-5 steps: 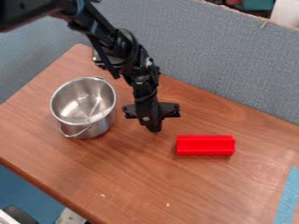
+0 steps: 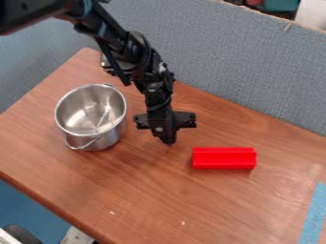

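Observation:
My black gripper (image 2: 167, 135) hangs low over the wooden table, pointing down, between a steel pot and a red block. It looks shut, with nothing visible between its fingers; whether the tips touch the table is unclear. The steel pot (image 2: 91, 116) with a wire handle stands to the gripper's left. The red rectangular block (image 2: 223, 158) lies to the right and a little nearer the camera.
The table (image 2: 166, 205) is clear across its front. Grey padded walls (image 2: 242, 57) line the back and left. A strip of blue tape (image 2: 314, 212) lies at the right edge.

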